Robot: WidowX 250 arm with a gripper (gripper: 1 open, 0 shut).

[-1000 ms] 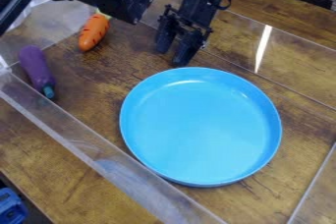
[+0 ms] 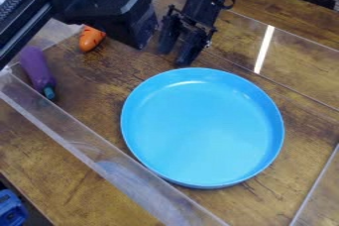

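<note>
The black gripper [image 2: 185,34] hangs low over the wooden surface behind the blue plate, its body reaching in from the top left; whether it is open or shut is hard to make out against its dark parts. A large round blue plate [image 2: 201,128] fills the lower middle. An orange carrot [image 2: 90,38] lies at the upper left, partly beside the arm. A purple object [image 2: 36,69] with a dark teal end, perhaps an eggplant, lies at the left edge.
A clear plastic wall [image 2: 99,161] runs along the lower left, with a blue object [image 2: 10,210] outside it at the corner. Bare wood [image 2: 294,81] shows on the right and between carrot and plate.
The arm's upper body has shifted slightly lower over the top left; the gripper end stays in about the same place. The plate, carrot and purple object have not visibly moved.
</note>
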